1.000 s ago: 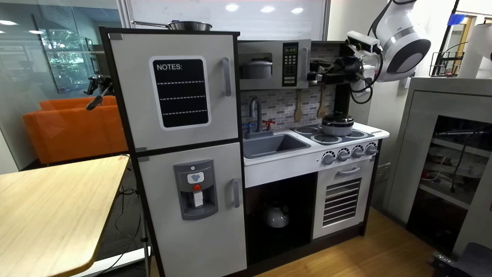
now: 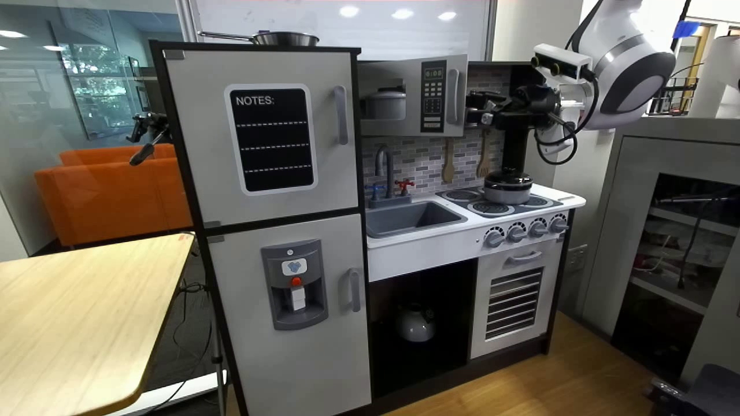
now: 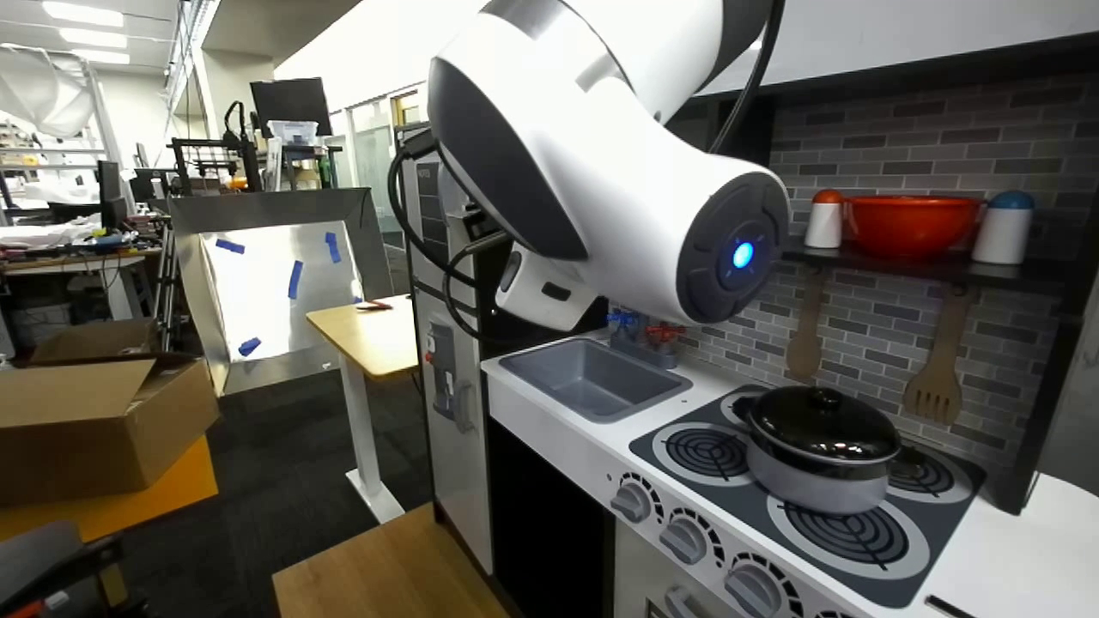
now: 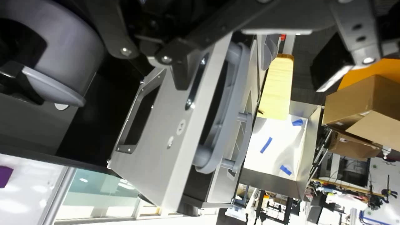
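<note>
The microwave door (image 2: 410, 104) stands ajar, its handle (image 2: 452, 96) at the right edge. In the wrist view the inner face of the door (image 4: 161, 138) shows, with the handle (image 4: 228, 108) on its outer side. Beside the door's free edge, my gripper (image 2: 474, 111) is open. One dark finger (image 4: 181, 75) overlaps the inner face of the door in the wrist view; the other finger (image 4: 333, 67) is well out past the handle. Whether either touches the door I cannot tell. A grey pot (image 4: 80, 41) is inside the microwave. My arm hides the gripper in exterior view 2.
A lidded pot (image 3: 819, 453) stands on the stove (image 3: 711, 453) below my arm. Near the stove, a shelf holds a red bowl (image 3: 912, 223) between two shakers. The sink (image 2: 416, 216) is empty. A pan (image 2: 285, 39) rests on top of the fridge.
The microwave door has swung outward from nearly closed to ajar. My arm and gripper have shifted a little rightward and outward in exterior view 1.
</note>
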